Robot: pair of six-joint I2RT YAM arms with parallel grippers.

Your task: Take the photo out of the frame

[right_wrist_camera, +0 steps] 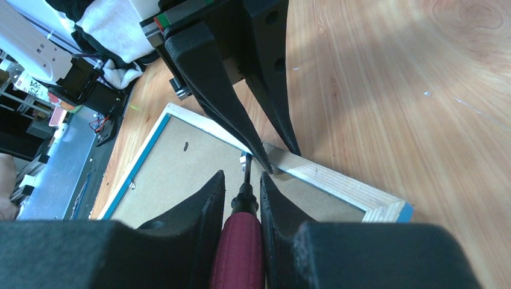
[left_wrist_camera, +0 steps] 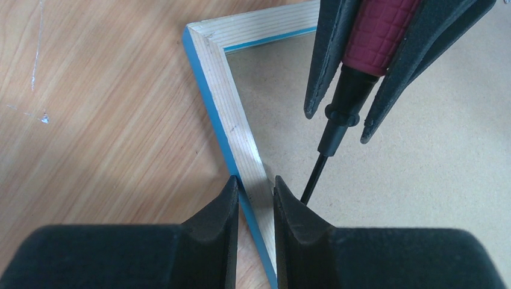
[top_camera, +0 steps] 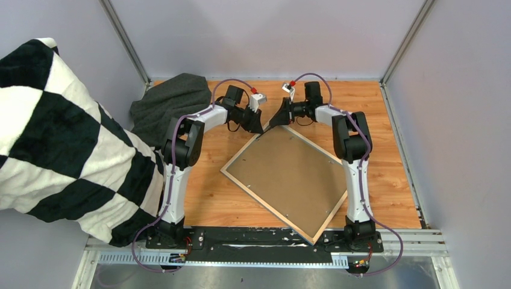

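Note:
A wooden photo frame (top_camera: 241,183) lies back-up on the table, its brown backing board (top_camera: 283,180) showing, with small metal tabs along the edges. My left gripper is shut on the frame's rim (left_wrist_camera: 220,90) near the upper corner. My right gripper is shut on a screwdriver (right_wrist_camera: 236,247) with a maroon handle and black shaft. The screwdriver's tip is at a metal tab on the rim's inner edge, beside the left gripper's fingers; the left wrist view hides that tip.
A dark grey cloth (top_camera: 163,105) lies at the back left, beside a checked black-and-white fabric (top_camera: 66,150). Bare wooden table (top_camera: 391,180) is free on the right and behind the frame.

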